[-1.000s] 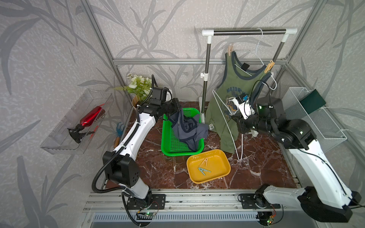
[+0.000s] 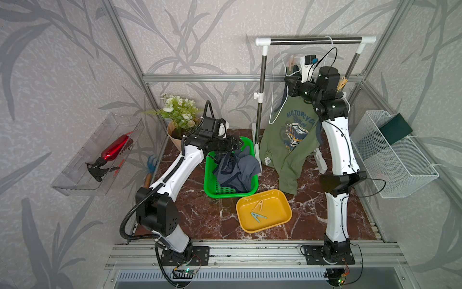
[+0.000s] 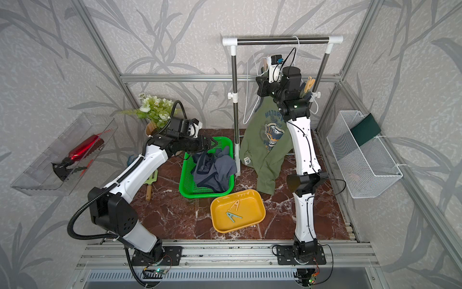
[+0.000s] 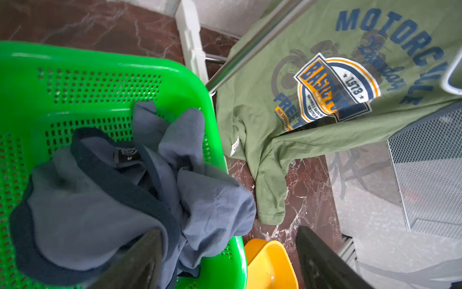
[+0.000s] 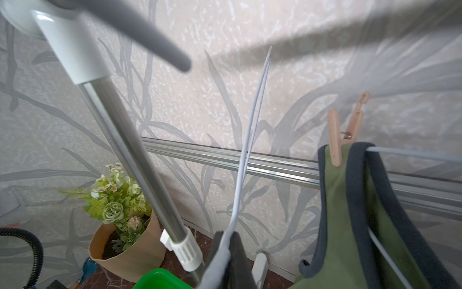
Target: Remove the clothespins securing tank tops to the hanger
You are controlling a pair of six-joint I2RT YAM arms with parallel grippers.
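Note:
The green tank top (image 2: 284, 149) hangs on the rack (image 2: 320, 41). Wooden clothespins grip its straps: a pale one (image 5: 335, 137) at left, a yellow one (image 3: 309, 84) at right. My right gripper is high at the rack, shut on a thin white wire hanger (image 5: 246, 144), left of the pale clothespin. My left gripper is open above the green basket (image 4: 120, 62), where a grey tank top (image 4: 96, 202) lies crumpled.
A yellow tray (image 2: 263, 224) holds clothespins on the front table. A plant (image 2: 175, 113) stands behind my left arm, a white mesh basket (image 2: 399, 163) on the right wall, a clear bin (image 2: 67, 178) on the left.
My right gripper has risen with the wire hanger from low before the tank top to the rack. The grey garment that hung near my left gripper now lies lower in the green basket.

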